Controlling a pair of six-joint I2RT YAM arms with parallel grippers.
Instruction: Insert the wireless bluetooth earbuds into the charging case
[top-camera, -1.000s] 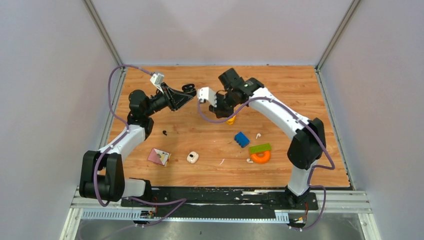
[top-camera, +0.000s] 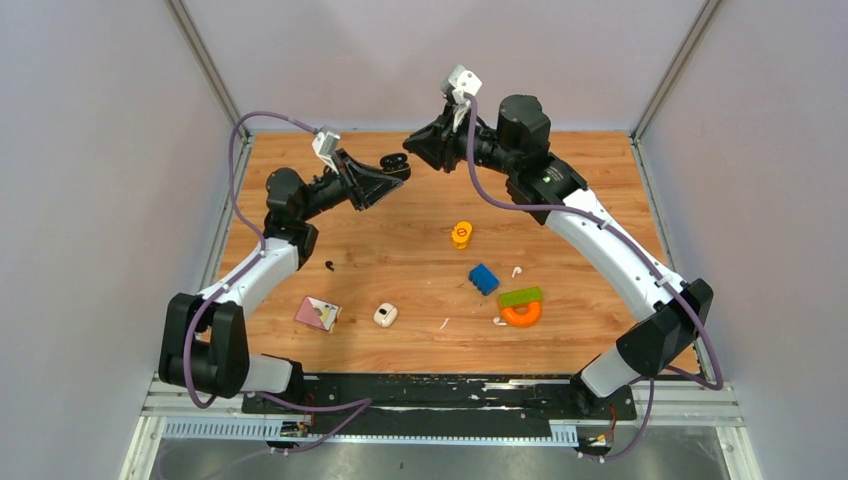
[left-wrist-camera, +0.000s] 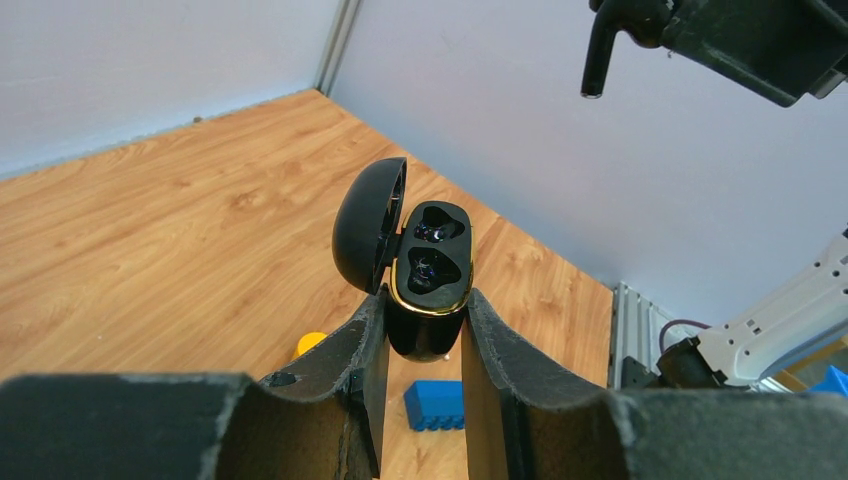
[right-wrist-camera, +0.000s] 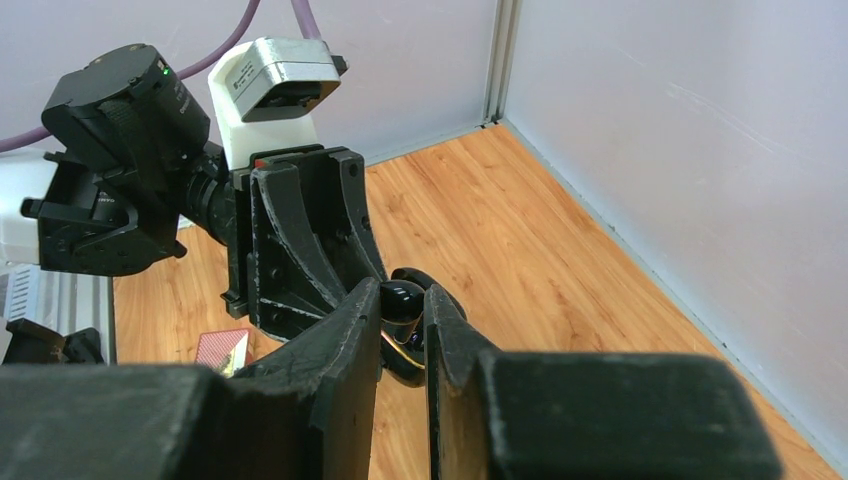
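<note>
My left gripper is shut on the black charging case (left-wrist-camera: 432, 270), whose lid stands open, showing two cavities. Up and right of it, my right gripper is shut on a black earbud (left-wrist-camera: 600, 60), its stem pointing down in the left wrist view. In the right wrist view the earbud overlaps the case behind it; the top view shows them apart. A small black earbud (top-camera: 329, 265) lies on the table at left.
A white case (top-camera: 385, 314), white earbuds (top-camera: 516, 271), blue brick (top-camera: 483, 278), yellow piece (top-camera: 461, 234), green block (top-camera: 519, 296), orange ring (top-camera: 522, 315) and card box (top-camera: 316, 313) lie on the table. The back of the table is clear.
My right gripper has swung up toward the back and turned. My left gripper has moved right and slightly up in the top view, still holding the case.
</note>
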